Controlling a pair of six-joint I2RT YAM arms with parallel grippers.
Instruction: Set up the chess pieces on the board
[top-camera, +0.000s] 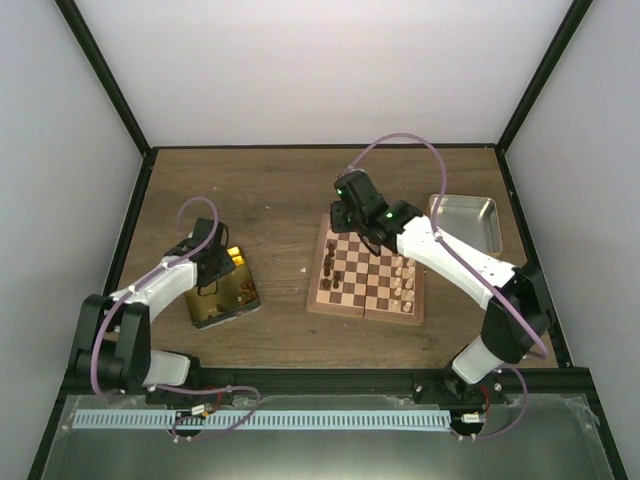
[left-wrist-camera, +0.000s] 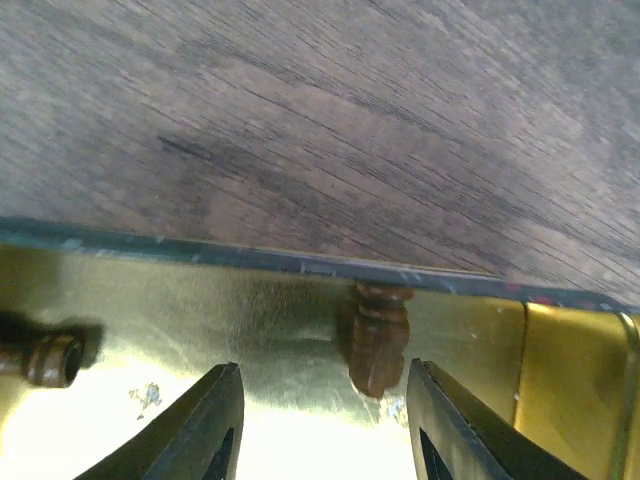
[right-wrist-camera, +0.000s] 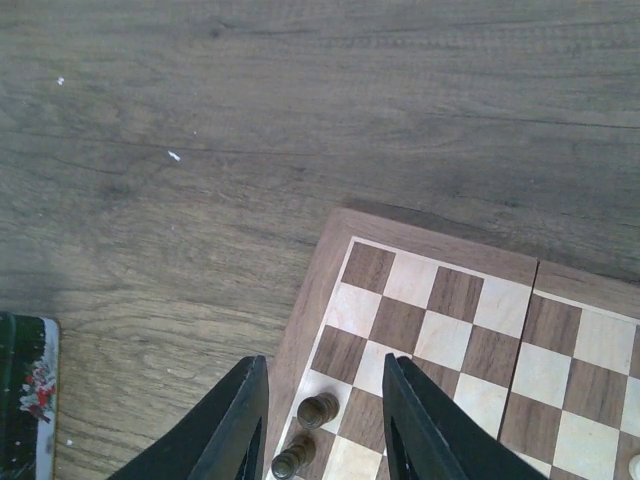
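Note:
The chessboard (top-camera: 350, 300) holds dark pieces (right-wrist-camera: 318, 408) along its left and light pieces (top-camera: 408, 290) on its right. In the left wrist view, my left gripper is open over the box (top-camera: 230, 310), its fingers below a dark piece (left-wrist-camera: 378, 340) lying by the wall; another piece (left-wrist-camera: 48, 358) lies at left. In the right wrist view, my right gripper is open above the board's upper left area, with nothing visibly held.
A silver tray (top-camera: 465, 220) sits at the back right. Bare wooden table (top-camera: 270, 180) surrounds the board and box, with free room at the back.

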